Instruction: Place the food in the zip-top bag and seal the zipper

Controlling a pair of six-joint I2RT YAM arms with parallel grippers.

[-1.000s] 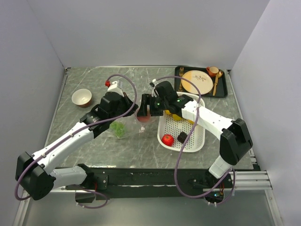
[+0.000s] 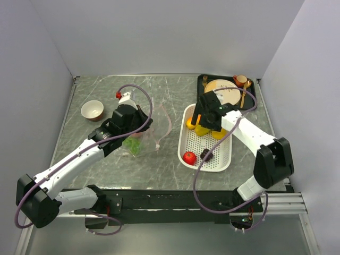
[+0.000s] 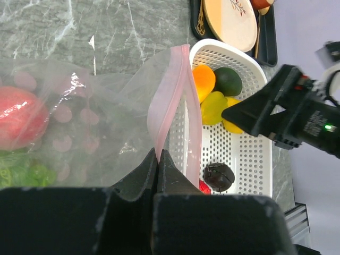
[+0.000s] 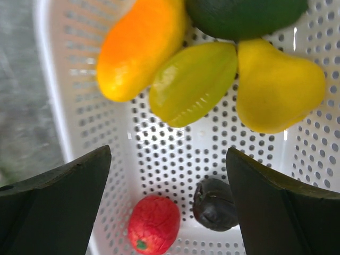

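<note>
My left gripper is shut on the pink-edged rim of the clear zip bag (image 3: pixel 117 117), which holds a red round item (image 3: pixel 16 114) and something green (image 3: pixel 29 171). My right gripper hangs open over the white perforated basket (image 4: pixel 79 122), empty between its fingers. In the basket lie an orange mango (image 4: pixel 133 56), a yellow-green piece (image 4: pixel 191 85), a yellow piece (image 4: pixel 279 90), a dark green item (image 4: pixel 244 13), a dark round item (image 4: pixel 215 207) and a red one (image 4: pixel 153 226).
A black tray (image 2: pixel 249 101) with plate, cup and cutlery stands behind the basket. A white bowl (image 2: pixel 92 109) sits at the left. Bare marble lies at the front centre.
My right gripper has moved right, away from beside the bag and left gripper to over the basket. The left arm has stayed nearly still.
</note>
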